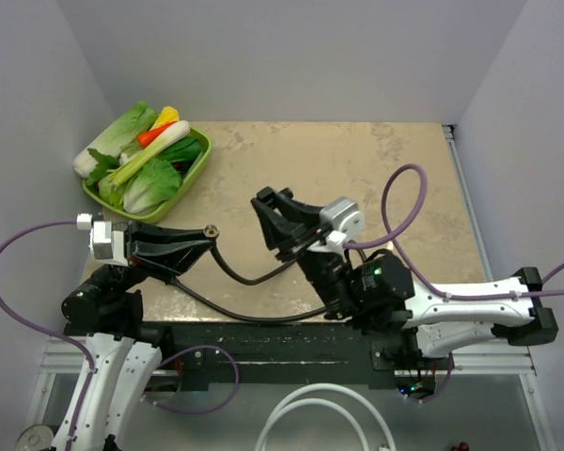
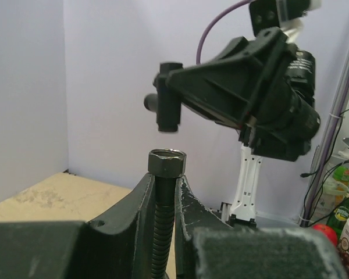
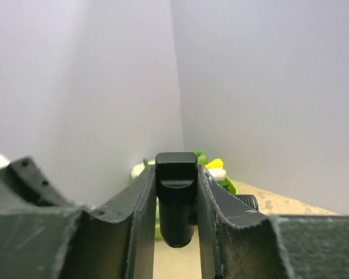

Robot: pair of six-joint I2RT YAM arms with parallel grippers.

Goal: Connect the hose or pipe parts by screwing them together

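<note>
My left gripper (image 1: 205,241) is shut on the black corrugated hose (image 2: 163,232), held upright with its metal nut (image 2: 167,163) just above the fingertips. The hose (image 1: 244,318) loops down across the worktop (image 1: 395,160). My right gripper (image 1: 271,205) is up to the right of the hose end, apart from it, with a black cylindrical fitting with a side branch between its fingers; in the left wrist view this fitting (image 2: 168,110) hangs above and beyond the nut.
A green basket of vegetables (image 1: 195,171) stands at the back left. The worktop's back and right are otherwise clear. Grey walls (image 1: 282,56) surround it. A coiled white hose (image 1: 324,393) lies below the front edge.
</note>
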